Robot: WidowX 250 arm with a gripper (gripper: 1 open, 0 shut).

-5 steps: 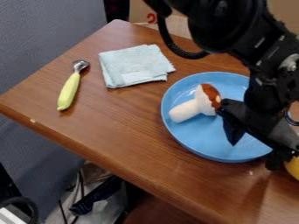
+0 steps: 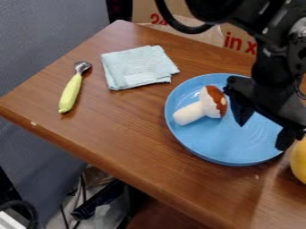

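Note:
My black gripper point(image 2: 260, 125) hangs over the right part of a blue plate point(image 2: 213, 143), its fingers pointing down to the right of a white toy mushroom with a red-brown cap point(image 2: 201, 107), which lies on its side on the plate. I cannot tell whether the gripper is open or shut.
A folded pale cloth point(image 2: 138, 67) and a scoop with a yellow-green handle point(image 2: 71, 92) lie on the wooden table point(image 2: 107, 125). A yellow object point(image 2: 299, 165) is partly visible at the right edge. A cardboard box stands behind.
The arm has shifted slightly up and to the right, uncovering more of the box and the yellow object. The mushroom and plate have not moved.

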